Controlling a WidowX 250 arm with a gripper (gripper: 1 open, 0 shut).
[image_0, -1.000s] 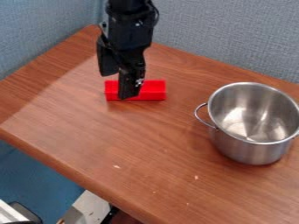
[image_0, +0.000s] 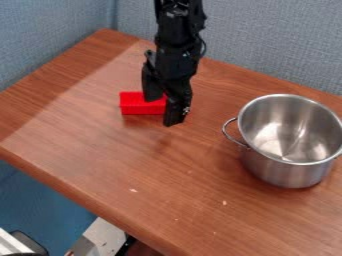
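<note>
A red block (image_0: 138, 103) lies on the wooden table, its right part hidden behind my black gripper (image_0: 166, 104). The gripper points down from the top of the view and stands low at the block, its fingers open around or beside the block's right part; I cannot tell exactly how they straddle it.
A steel pot (image_0: 287, 145) with a side handle stands on the right of the wooden table. The table's front-left edge drops to a blue floor. The left part of the tabletop is clear; grey-blue partitions stand behind.
My gripper has moved right and lower over the block, now covering more of its right part. The block and pot appear in the same places.
</note>
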